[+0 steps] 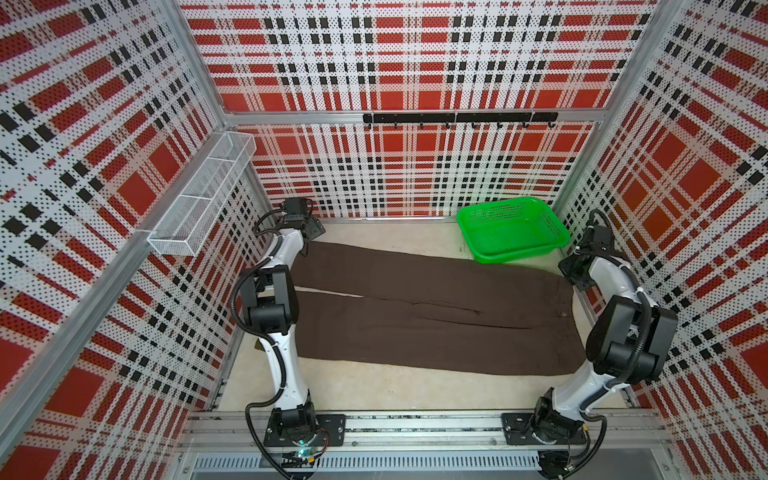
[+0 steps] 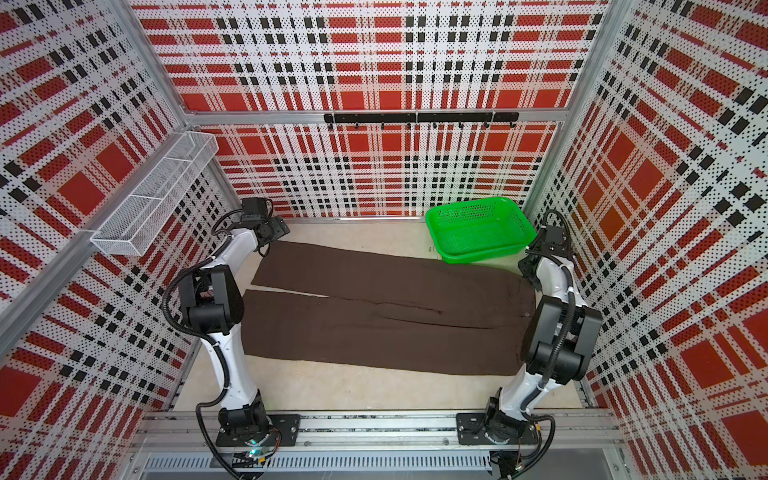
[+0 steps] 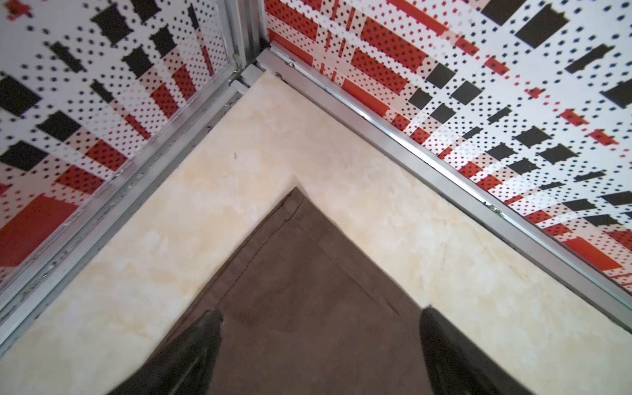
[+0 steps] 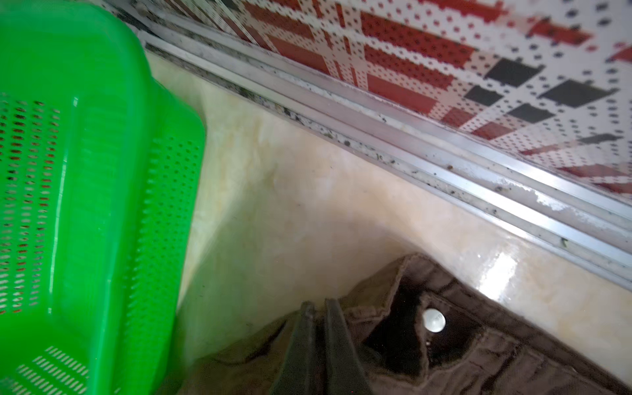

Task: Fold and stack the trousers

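Observation:
Brown trousers [image 1: 400, 336] lie spread flat across the table, legs to the left and waistband to the right, with a narrow gap between the legs. In the left wrist view, the corner of the upper trouser leg [image 3: 316, 283] lies flat between the wide-apart fingers of my left gripper, which is open over it. At the far waistband corner, my right gripper is shut on the brown cloth; its fingers are close together. A white button shows on the waistband beside it. The arms hide the leg ends and part of the waistband in the top left view.
A green basket [image 1: 512, 256] stands behind the waist end, close to my right gripper. A white wire shelf [image 1: 204, 196] hangs on the left wall. Bare table [image 1: 400, 392] shows along the front, and walls enclose both sides and the back.

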